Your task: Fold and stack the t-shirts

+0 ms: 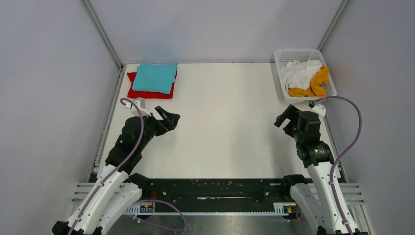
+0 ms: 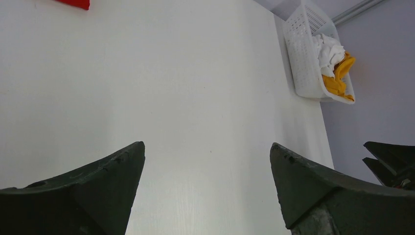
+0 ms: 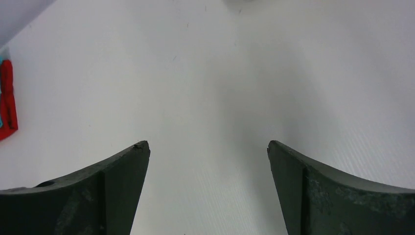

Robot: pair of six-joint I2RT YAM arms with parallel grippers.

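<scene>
At the back left of the table, a folded turquoise shirt (image 1: 155,77) lies on top of a folded red shirt (image 1: 150,95). The basket at the back right holds a crumpled white shirt (image 1: 299,74) and a mustard-yellow shirt (image 1: 320,80). My left gripper (image 1: 167,119) is open above the table's left side, in front of the stack, and nothing lies between its fingers. Over the right side, in front of the basket, my right gripper (image 1: 280,122) also stands open and empty. A corner of the red shirt (image 3: 8,105) shows at the right wrist view's left edge.
The white perforated basket (image 1: 291,55) stands in the back right corner, close to the wall. Between the stack and the basket, the white table (image 1: 225,127) is bare. Walls rise along the back and both sides; a dark strip (image 1: 210,193) borders the front.
</scene>
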